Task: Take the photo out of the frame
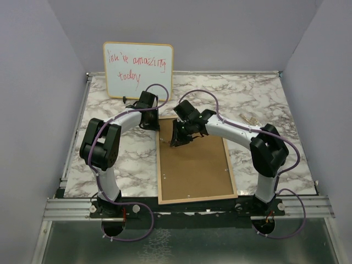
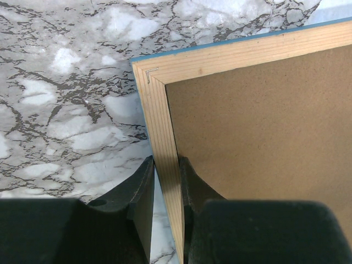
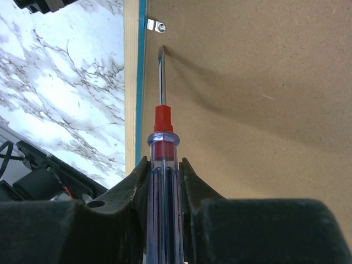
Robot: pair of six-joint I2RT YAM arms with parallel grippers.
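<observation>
The picture frame (image 1: 159,181) lies face down on the marble table, its brown backing board (image 1: 195,168) uppermost. Near a corner, my left gripper is shut on the frame's wooden edge (image 2: 159,121). My right gripper is shut on a screwdriver (image 3: 163,118) with a clear and red handle. The screwdriver's tip points at the backing, just beside a small metal clip (image 3: 156,25) at the frame's inner edge; whether the tip touches the board cannot be told. No part of the photo shows.
A whiteboard (image 1: 138,71) with red writing stands at the back left. More small clips sit along the frame's edges, such as one clip (image 1: 164,176) on the left side. Bare marble (image 1: 258,99) extends to the right.
</observation>
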